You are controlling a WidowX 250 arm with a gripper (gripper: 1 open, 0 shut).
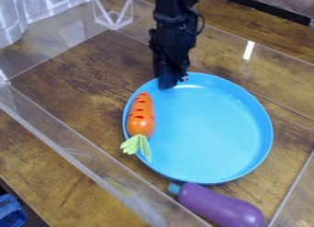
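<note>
My black gripper (170, 73) reaches down from the top to the upper-left rim of a blue plate (211, 134); its fingertips are at the rim, shut, with nothing seen between them. On the plate's left side lies an orange toy carrot (141, 118) with pale green leaves. A purple toy eggplant (221, 206) lies just beyond the plate's near edge at the bottom right.
The wooden table (68, 88) has free room to the left of the plate. A clear barrier runs diagonally along the lower left, with a blue object (7, 210) beyond it.
</note>
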